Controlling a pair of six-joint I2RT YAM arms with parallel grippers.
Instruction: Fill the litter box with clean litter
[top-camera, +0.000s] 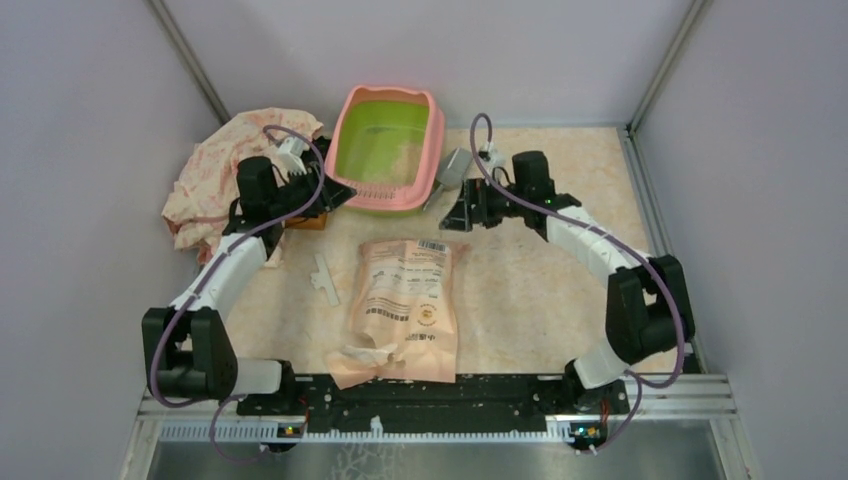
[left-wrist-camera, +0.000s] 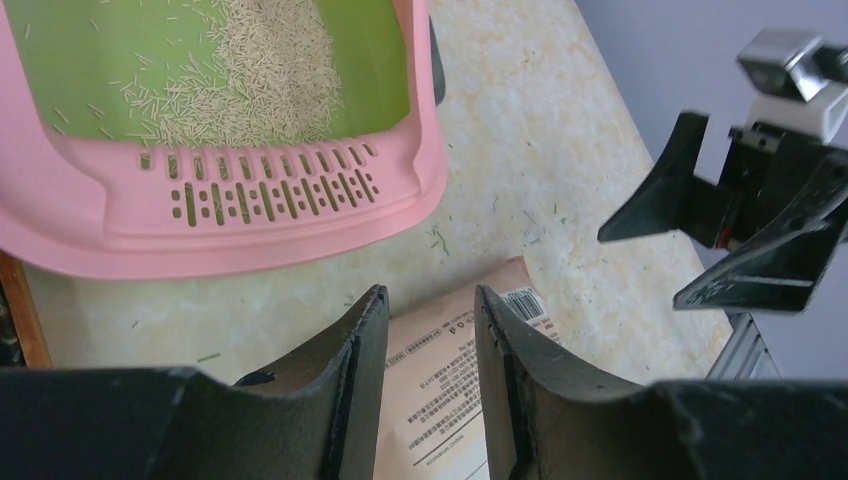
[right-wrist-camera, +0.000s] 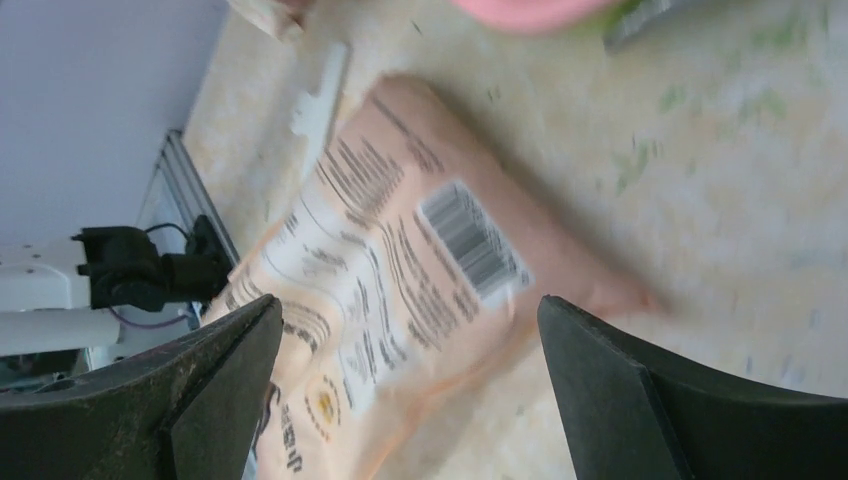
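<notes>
The pink litter box (top-camera: 436, 140) stands at the back, green inside, with a patch of pale pellets (left-wrist-camera: 265, 75) toward its front, seen in the left wrist view. A beige litter bag (top-camera: 400, 300) lies flat on the table in front of it. My left gripper (top-camera: 345, 195) is beside the box's front left corner; in the left wrist view its fingers stand part open above the bag, nothing seen between them. My right gripper (top-camera: 457, 208) stands open above the table just right of the bag's back edge, empty.
A crumpled floral cloth (top-camera: 210, 175) lies at back left over a wooden object (top-camera: 306, 222). A grey scoop (top-camera: 452, 172) rests right of the box, a white strip (top-camera: 325, 280) left of the bag. The table's right side is clear.
</notes>
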